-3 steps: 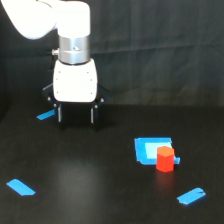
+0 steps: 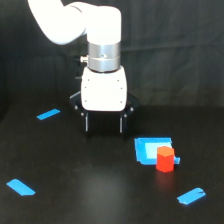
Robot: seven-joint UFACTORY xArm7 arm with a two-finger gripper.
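A small red block [image 2: 165, 159] stands at the near right edge of a blue square [image 2: 143, 143] that has a white middle. In this view the block overlaps the square's near corner; whether it rests on it or just in front, I cannot tell. My gripper [image 2: 105, 124] hangs to the left of both, pointing down. Its two dark fingers [image 2: 86, 121] are spread wide, and nothing shows between them. The arm's white body is above, partly cut off by the top edge.
Flat blue strips lie on the dark table [image 2: 95, 185]: one at the back left [image 2: 48, 114], another at the front left [image 2: 20, 187] and a third at the front right [image 2: 191, 196]. The middle of the front of the table is bare.
The arm and its gripper have moved to the right and a little lower in view, closer to the blue square. The red block and the square stay where they were.
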